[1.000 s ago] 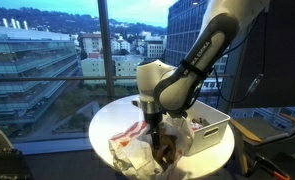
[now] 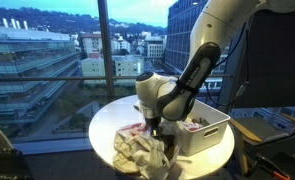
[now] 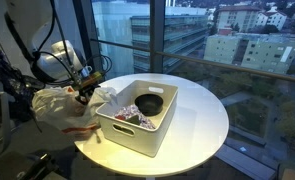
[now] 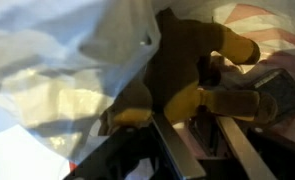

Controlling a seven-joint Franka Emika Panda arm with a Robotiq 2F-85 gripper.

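Note:
A brown plush-looking thing (image 4: 174,68) lies inside a crumpled, whitish plastic bag (image 4: 62,60) in the wrist view. My gripper reaches down into the bag from above, its fingers (image 4: 177,150) standing part open with a gap between them. Brown limbs of the thing lie at and just past the fingertips; a firm hold on it does not show. In exterior view 1 the bag (image 2: 137,152) rests at the front of the round white table (image 2: 104,122), and its folds partly hide the fingertips.
Close beside the bag stands a white bin (image 3: 127,133) with a black pan (image 3: 149,104) and colourful items inside. Its near wall borders the arm's space. The far side of the table (image 3: 207,120) is clear. Windows rise behind the table.
My gripper has moved lower into the bag over the last second. The bag's folds have shifted.

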